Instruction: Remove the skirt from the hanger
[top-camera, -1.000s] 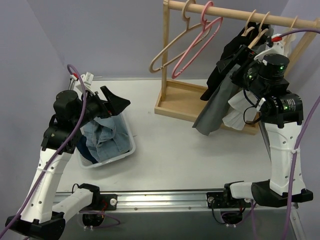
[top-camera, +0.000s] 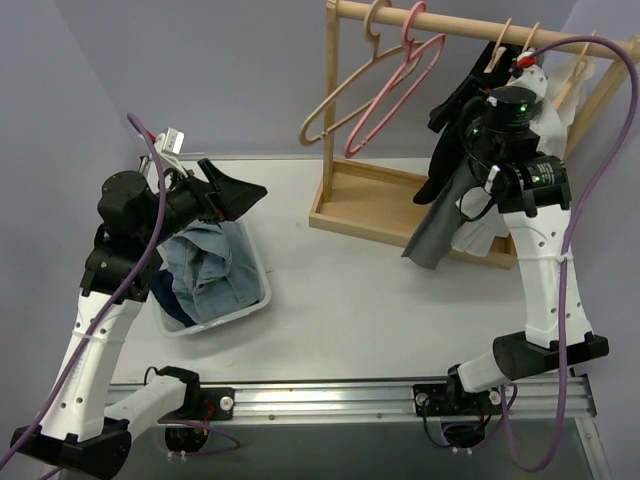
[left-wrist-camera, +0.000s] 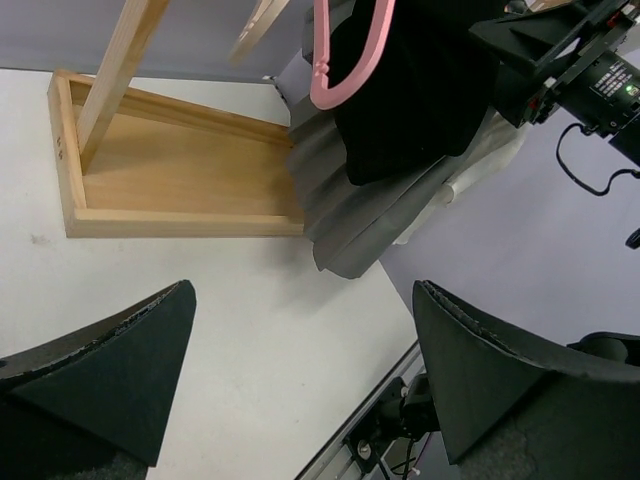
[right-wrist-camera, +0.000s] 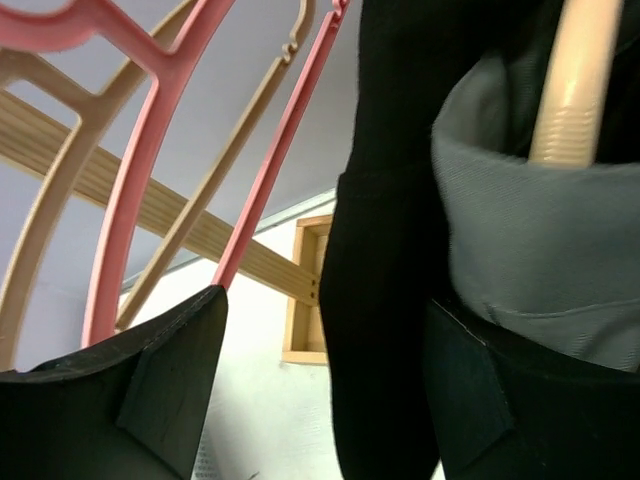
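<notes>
Skirts hang on the rack's right end: a grey one (top-camera: 435, 230), a black one (left-wrist-camera: 405, 100) and a white one behind. In the right wrist view, black cloth (right-wrist-camera: 380, 240) and grey cloth (right-wrist-camera: 540, 250) hang from near a wooden hanger bar (right-wrist-camera: 575, 70). My right gripper is among these garments at the rail, its fingers apart, black cloth between or just beyond them; contact is unclear. My left gripper stands open and empty above the left side of the table, facing the rack.
Empty beige and pink hangers (top-camera: 375, 120) hang left of the skirts on the wooden rail (top-camera: 460, 28). A plastic bin of denim (top-camera: 210, 275) sits under my left arm. The table's middle (top-camera: 320, 300) is clear.
My right arm has moved leftward and toward the rail, into the garments. The grey skirt's lower end has shifted slightly right. My left arm has shifted only slightly.
</notes>
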